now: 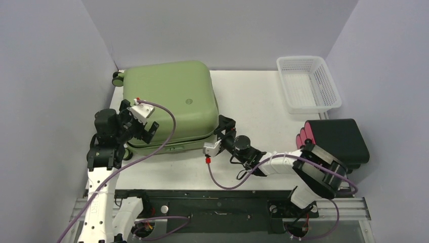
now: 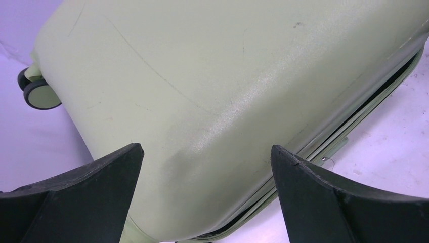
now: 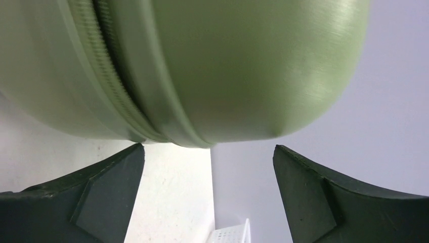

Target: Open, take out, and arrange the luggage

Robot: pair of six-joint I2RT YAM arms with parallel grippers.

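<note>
A green suitcase (image 1: 167, 91) lies flat on the white table, its zip seam along the front edge, with a handle (image 1: 174, 148) below it. My left gripper (image 1: 136, 126) is open above the suitcase's front-left part; in the left wrist view its fingers span the scratched shell (image 2: 212, 101). My right gripper (image 1: 220, 134) is open low at the front-right corner of the suitcase. In the right wrist view the corner and zip (image 3: 121, 96) fill the space just beyond the open fingertips.
A white plastic basket (image 1: 307, 81) stands at the back right. A dark green case with pink slots (image 1: 339, 142) is at the right. Bare table (image 1: 253, 96) lies between suitcase and basket, and walls enclose the sides and back.
</note>
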